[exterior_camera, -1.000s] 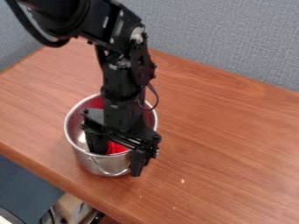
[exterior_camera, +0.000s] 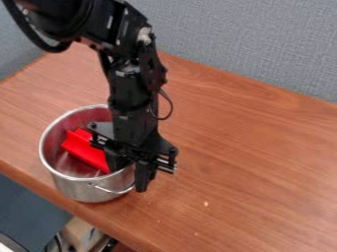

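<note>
A silver metal pot with a wire handle stands near the table's left front edge. Inside it lies a red object. My black gripper is over the pot's right side, its lower parts partly inside and at the rim. Whether anything is between its fingers is hidden, and its opening is unclear in this view.
The wooden table is clear to the right and behind. Its front edge runs close by the pot, with a dark surface and clutter below at the lower left. A grey wall stands behind.
The arm has shifted slightly left, and the pot has moved left with it. More of the red object now shows at the pot's left side.
</note>
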